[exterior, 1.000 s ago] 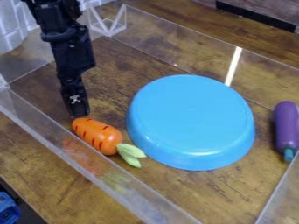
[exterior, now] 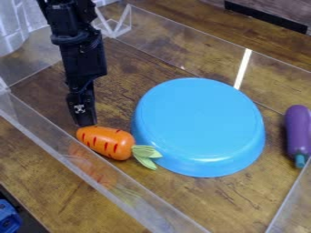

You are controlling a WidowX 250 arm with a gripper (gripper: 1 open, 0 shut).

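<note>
My black gripper [exterior: 82,111] reaches down from the upper left, its tips low over the wooden surface, just above and left of an orange toy carrot [exterior: 105,141] with pale green leaves. I cannot tell whether the fingers are open or shut. The carrot lies beside a large upturned blue round dish or lid [exterior: 198,123].
A purple toy eggplant [exterior: 297,132] lies at the far right. Clear walls run along the left, front and back of the work area. A small blue object [exterior: 6,217] is at the bottom left corner. The wooden floor behind the dish is clear.
My gripper moved slightly toward the carrot. The carrot lies a little differently, turned more level, with its leaves shifted slightly right.
</note>
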